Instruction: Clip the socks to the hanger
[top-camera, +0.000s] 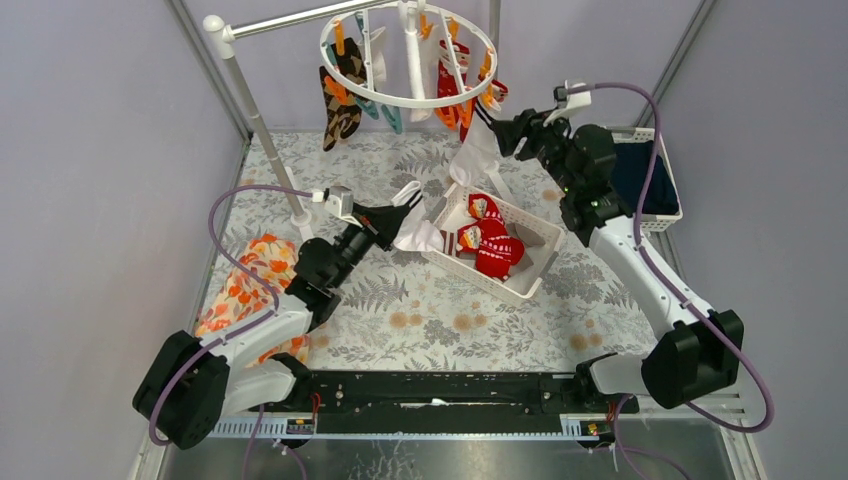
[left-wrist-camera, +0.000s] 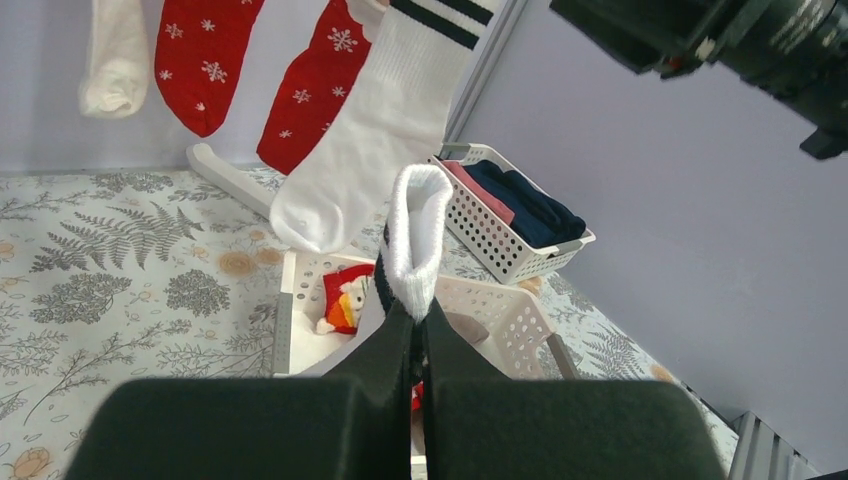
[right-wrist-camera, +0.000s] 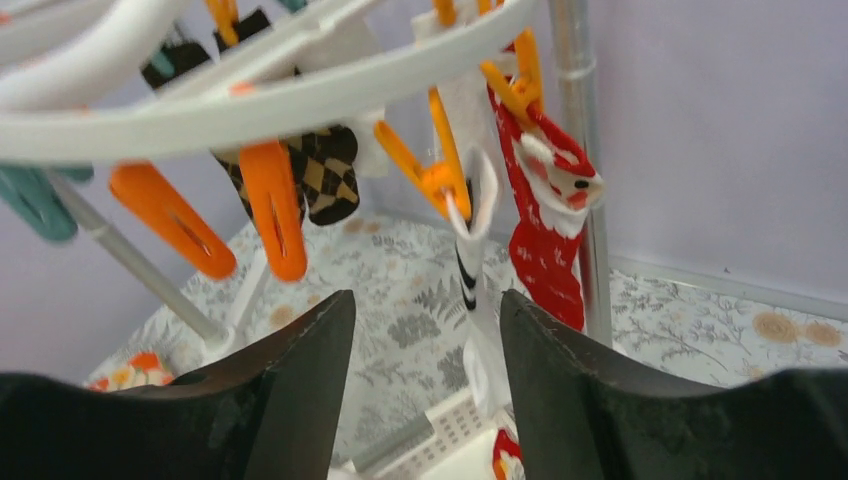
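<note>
In the top view my left gripper (top-camera: 415, 199) is shut on a white sock (top-camera: 415, 232), held by its cuff beside the basket. Close up, the sock's cuff (left-wrist-camera: 417, 235) stands above the closed fingers (left-wrist-camera: 385, 375). My right gripper (top-camera: 484, 114) is at the right side of the round white hanger (top-camera: 430, 102), with its fingers apart and empty. Between and beyond those fingers, a white sock with black bands (right-wrist-camera: 484, 340) hangs from an orange clip (right-wrist-camera: 440, 180). Red socks (top-camera: 452, 75) and a brown argyle sock (top-camera: 342, 110) also hang there. Two empty orange clips (right-wrist-camera: 270, 210) are near the ring's front.
A white basket (top-camera: 548, 262) under the hanger holds red and grey socks. Another basket (top-camera: 672, 222) with dark cloth stands at the right. Orange patterned cloth (top-camera: 262, 270) lies by the left arm. The hanger's pole (top-camera: 262, 130) rises at the left.
</note>
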